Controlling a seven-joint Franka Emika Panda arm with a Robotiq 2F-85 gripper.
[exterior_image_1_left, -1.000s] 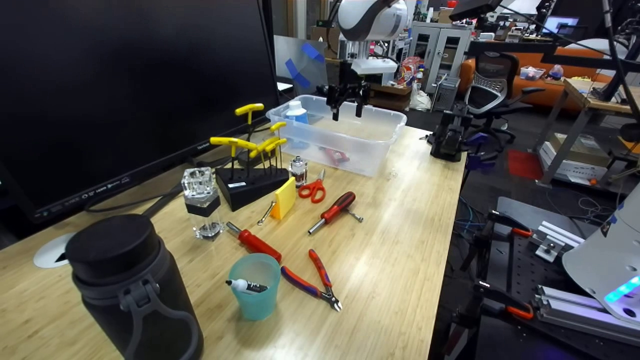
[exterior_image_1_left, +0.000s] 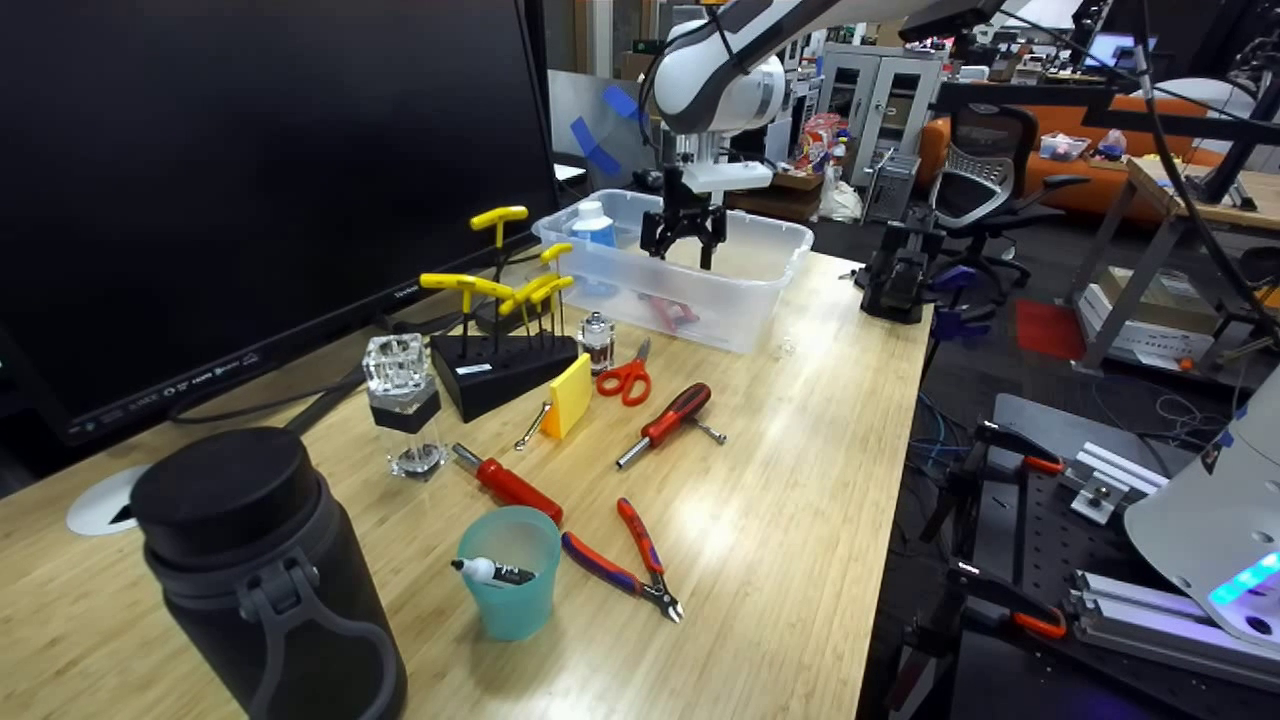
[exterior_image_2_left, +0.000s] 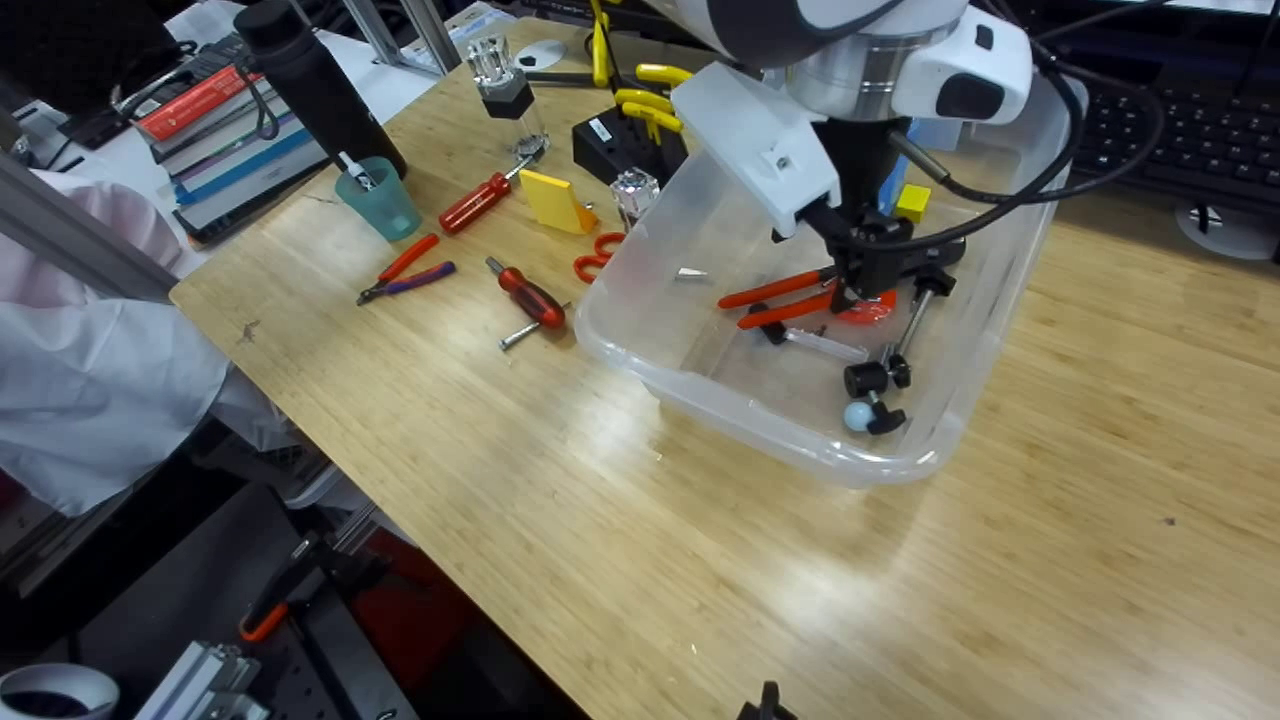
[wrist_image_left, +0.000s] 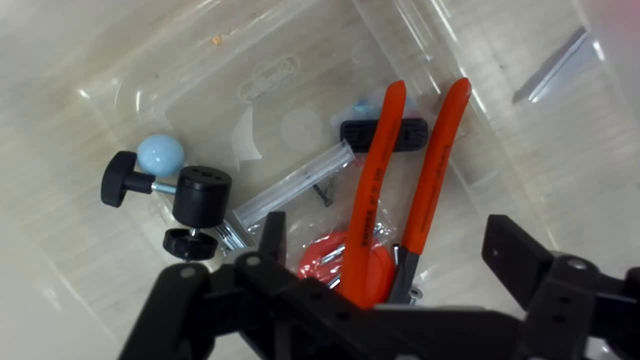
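Note:
My gripper is open, its two black fingers spread wide above the inside of the clear plastic bin (exterior_image_2_left: 768, 420). Beneath it in the wrist view lie pliers with long orange-red handles (wrist_image_left: 373, 174); their handles pass between the fingers in the picture, and their head is hidden by the gripper. A red item in a clear bag (wrist_image_left: 324, 252) lies under the pliers. To the left is a black clamp fitting (wrist_image_left: 204, 195) with a light blue ball (wrist_image_left: 160, 155). No object shows held between the fingers.
A blue bottle with white cap (exterior_image_1_left: 594, 228) stands inside the bin. On the table outside are red scissors (exterior_image_1_left: 626, 382), a red screwdriver (exterior_image_1_left: 678, 414), cutters (exterior_image_1_left: 618, 570), a teal cup (exterior_image_1_left: 516, 600) and a hex-key stand (exterior_image_1_left: 498, 366). The front table area is clear.
The arm and gripper have come down lower into the bin and shifted slightly left in exterior view 1. The things on the table have not moved.

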